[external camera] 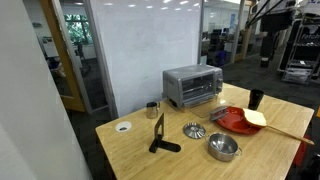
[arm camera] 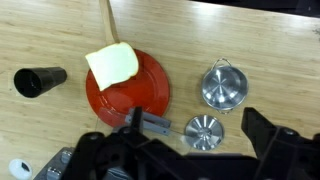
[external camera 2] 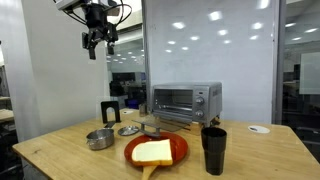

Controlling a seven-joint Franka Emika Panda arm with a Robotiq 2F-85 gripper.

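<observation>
High above the table, my gripper (external camera 2: pixel 101 46) hangs clear of every object, pointing down. In the wrist view its two dark fingers (arm camera: pixel 268 140) stand wide apart, with only the table and the things on it seen between them. A red plate (arm camera: pixel 130 92) lies on the wooden table. Across it rests a slice of bread on a spatula with a wooden handle (arm camera: pixel 108 22). A metal pot (arm camera: pixel 224 87) sits beside the plate, and a round metal strainer or lid (arm camera: pixel 204 132) lies near it.
A silver toaster oven (external camera: pixel 192 85) stands at the back against a white panel. Close to the plate is an upright black cup (external camera 2: pixel 214 150). A black stand (external camera: pixel 160 137) and a metal canister (external camera: pixel 153 109) occupy the other side. Bare table (external camera: pixel 130 155) shows along the front.
</observation>
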